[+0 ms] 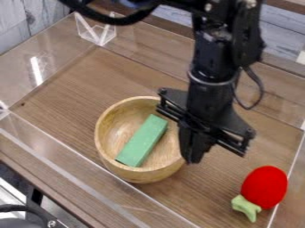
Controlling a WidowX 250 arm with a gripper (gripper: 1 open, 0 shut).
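My black gripper [202,134] hangs over the right side of a round wooden bowl [116,113], its fingertips pointing down near the bowl's rim. It looks shut, with nothing seen between its fingers, though the gap is hard to make out. A green block [142,142] lies in the bowl. To the lower right, a red rounded object [265,184] lies on the table with a pale green piece [245,207] beside it, at its lower left.
The wooden table [66,76] is mostly clear at the upper left. A small clear acrylic piece [95,27] stands at the back left. The table's edges show along the right and lower left.
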